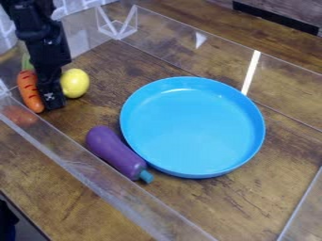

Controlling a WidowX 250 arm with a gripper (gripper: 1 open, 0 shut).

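Observation:
The black gripper (48,92) is low at the left edge of the board, its fingers beside an orange carrot (29,90), which now has some green showing above it. Whether the fingers grip the carrot is hard to tell. A yellow lemon (74,83) sits just right of the gripper. A purple eggplant (116,152) lies lower, near the middle left.
A large blue plate (191,128) fills the centre right. Clear tray walls (132,202) border the wooden surface (270,174). The board is bare at the back and lower right.

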